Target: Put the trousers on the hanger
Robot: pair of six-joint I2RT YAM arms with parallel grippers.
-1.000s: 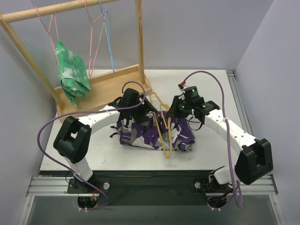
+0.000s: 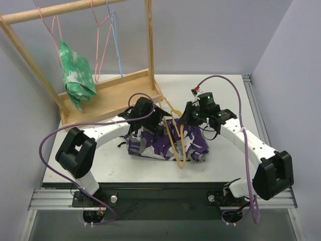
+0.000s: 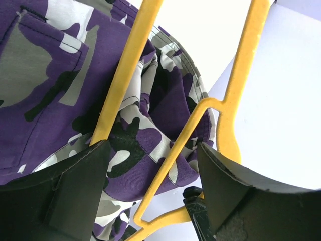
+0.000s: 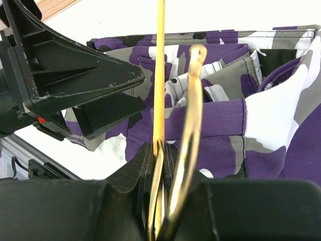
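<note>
Purple, grey and white camouflage trousers (image 2: 150, 143) lie rumpled on the white table, with the yellow hanger (image 2: 173, 145) above them. My right gripper is shut on the hanger, near its neck in the top view. The left gripper stands part open over the cloth. In the left wrist view one hanger bar runs by the tip of its left finger (image 3: 83, 175), and another crosses the gap. From the right wrist view, the left gripper's fingers (image 4: 85, 70) point at a hanger bar, apart from each other. I cannot tell whether they touch cloth.
A wooden rack (image 2: 113, 100) stands at the back left, carrying pink and blue hangers and a green patterned cloth (image 2: 77, 75). Bare table (image 2: 230, 160) shows to the right of the trousers and along the front.
My left arm has shifted slightly, its gripper still by the hanger bar. The hanger's lower end has swung a little to the right. The right arm has barely moved.
</note>
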